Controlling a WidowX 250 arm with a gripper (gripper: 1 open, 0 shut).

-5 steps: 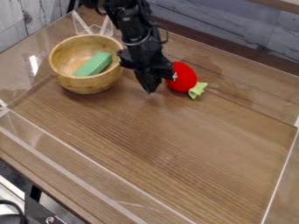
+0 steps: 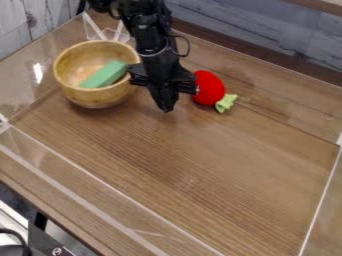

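My black gripper (image 2: pixel 166 98) hangs low over the wooden table, just right of a wooden bowl (image 2: pixel 88 50). It looks shut, with nothing visible between its fingers, though its tips are small in the view. A green block (image 2: pixel 103 75) lies inside the bowl, partly against its wall. Right of the gripper lies a red object (image 2: pixel 209 87), with a pale green piece (image 2: pixel 226 102) at its lower right.
The table (image 2: pixel 187 180) is clear across the front and right. A wall edge runs along the back right, and cables show at the lower left corner.
My gripper has moved left from beside the red object toward the bowl, and more of the red object now shows apart from it.
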